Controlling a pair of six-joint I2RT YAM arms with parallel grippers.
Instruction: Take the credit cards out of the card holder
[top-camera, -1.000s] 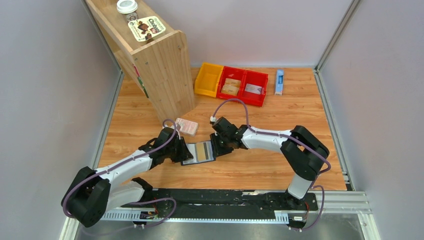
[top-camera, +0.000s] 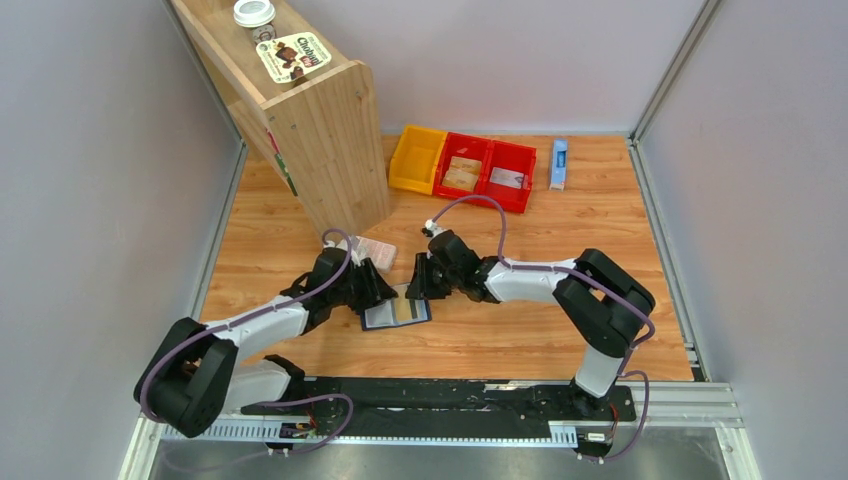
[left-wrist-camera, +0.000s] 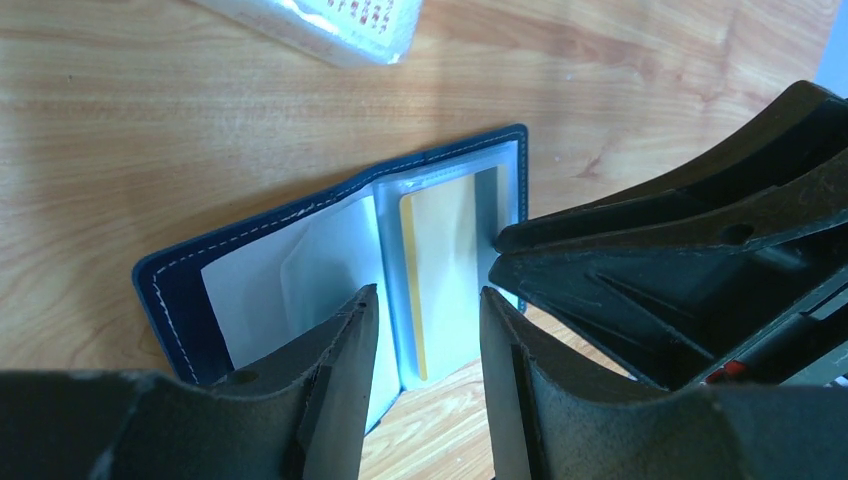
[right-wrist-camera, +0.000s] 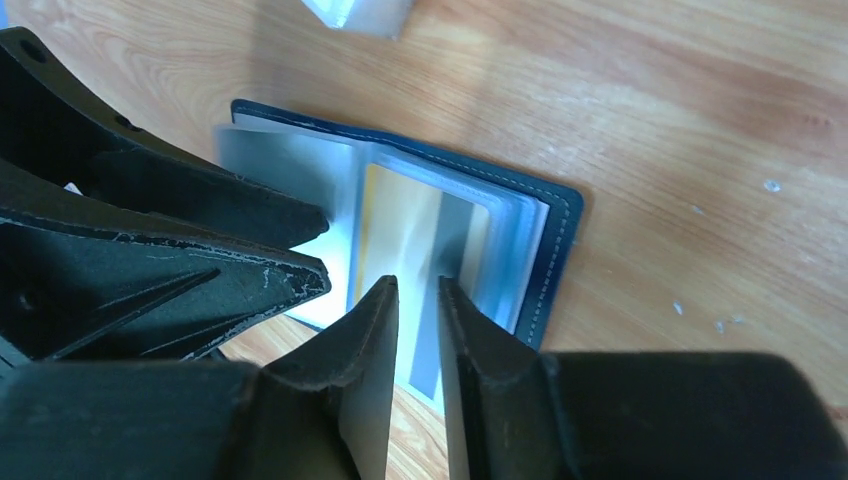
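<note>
An open card holder (top-camera: 396, 314) lies on the table with clear sleeves, a pale yellow-edged card visible inside one, as also in the right wrist view (right-wrist-camera: 395, 240). My left gripper is open above the holder, its fingers empty, either side of the sleeve divide. My right gripper is part open over the card sleeve near the holder's outer end, with no card lifted between its fingertips. Both grippers face each other closely.
A pink-white pack (top-camera: 372, 250) lies just behind the holder. A wooden shelf unit (top-camera: 320, 150) stands at back left; yellow (top-camera: 415, 160) and red bins (top-camera: 510, 195) and a blue box (top-camera: 557, 165) sit at the back. The table's right side is clear.
Both grippers have risen and moved inward over the holder from its two ends, the left a little up and right in the top view. The holder stays in place.
</note>
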